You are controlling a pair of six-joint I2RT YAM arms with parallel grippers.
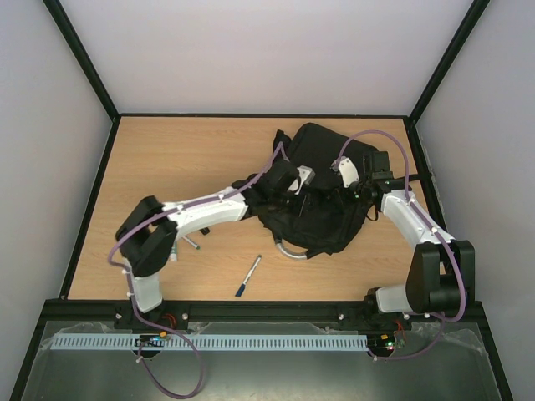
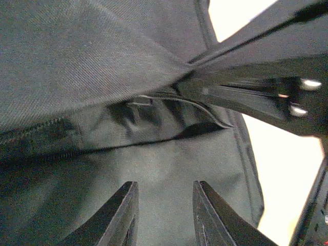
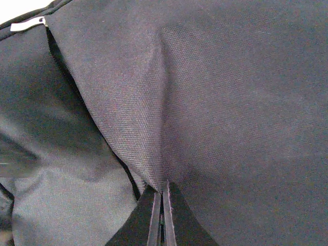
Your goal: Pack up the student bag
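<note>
The black student bag [image 1: 322,232] lies right of centre on the table, its flap raised toward the back. Over the bag's left part reaches my left arm; in its wrist view the left gripper is open, its fingertips apart with no object between them, above dark cloth and a gaping bag opening [image 2: 154,120]. The right gripper is shut, and a fold of the bag's cloth [image 3: 151,136] runs into its fingertips. A marker with a dark cap [image 1: 248,276] lies on the table in front of the bag.
Further pens [image 1: 191,242] and a small black item [image 1: 205,230] lie left of the bag, partly hidden by the left arm. A grey-white handle strap [image 1: 290,251] curves from the bag's front edge. The table's back left is bare.
</note>
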